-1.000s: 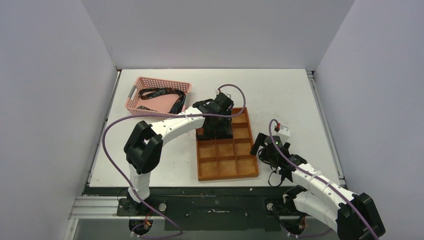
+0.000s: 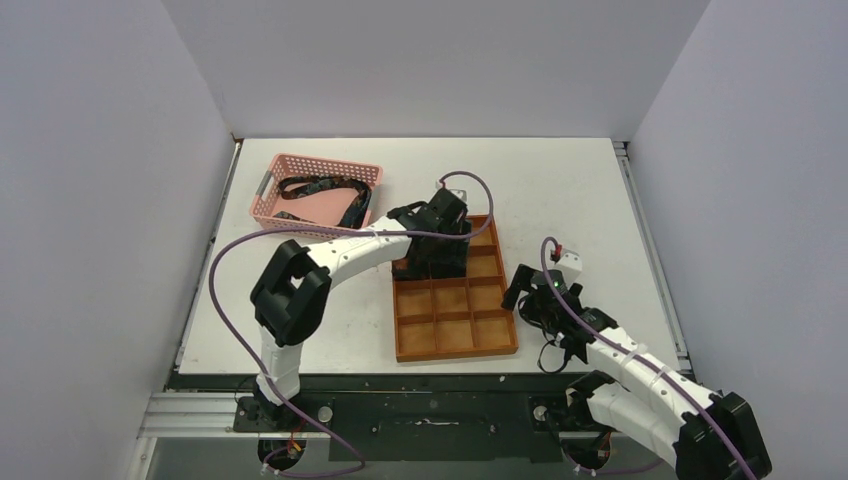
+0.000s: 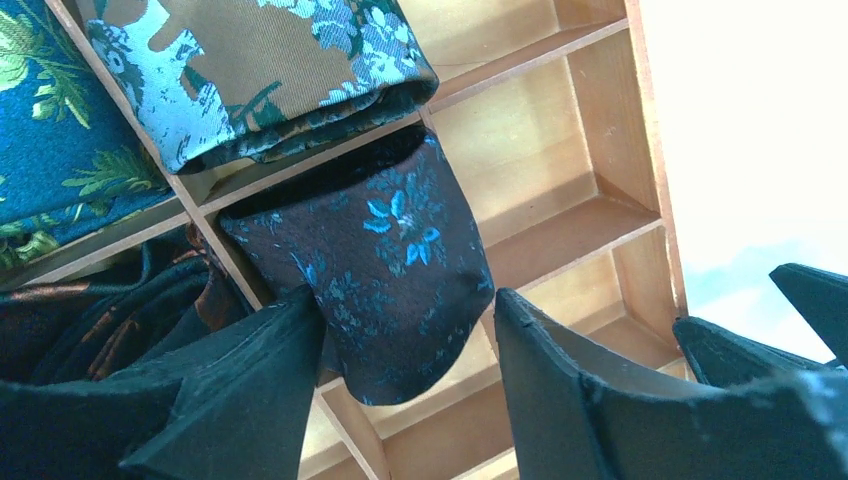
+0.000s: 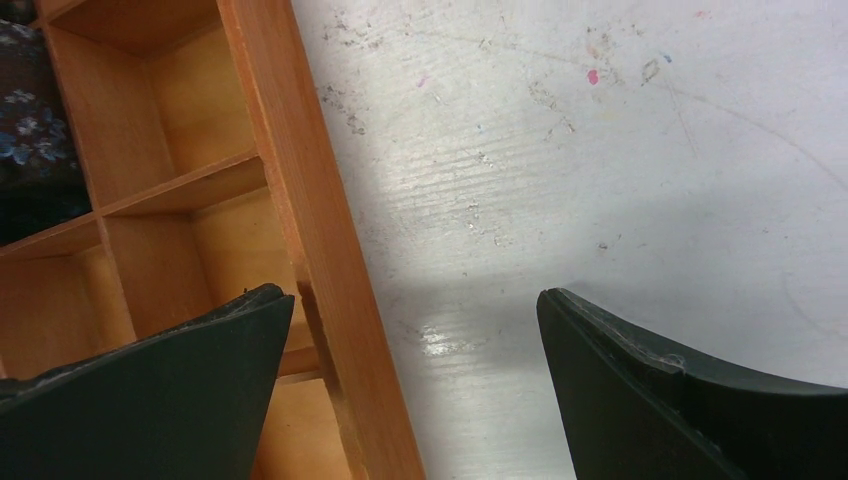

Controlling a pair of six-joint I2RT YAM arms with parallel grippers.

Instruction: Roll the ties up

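Note:
A rolled dark tie with blue flowers point(image 3: 400, 225) sits in a middle compartment of the wooden box point(image 2: 456, 353), its lower end lying over the divider. My left gripper is part open around that end, with a finger point(image 3: 250, 375) close on each side; whether either one presses the cloth is unclear. In neighbouring compartments are a brown tie with light-blue flowers point(image 3: 270, 70), a blue-green tie point(image 3: 70, 130) and a dark brownish tie point(image 3: 120, 300). Beside the box's right edge, my right gripper stands open and empty.
A pink basket point(image 2: 264, 205) at the back left holds another dark patterned tie point(image 2: 352, 205). Several compartments at the front and right of the box are empty. The white table point(image 2: 560, 190) is clear at the back right.
My left arm has shifted only a few pixels over the box. The right arm stays nearly still beside it. The basket and box have not moved.

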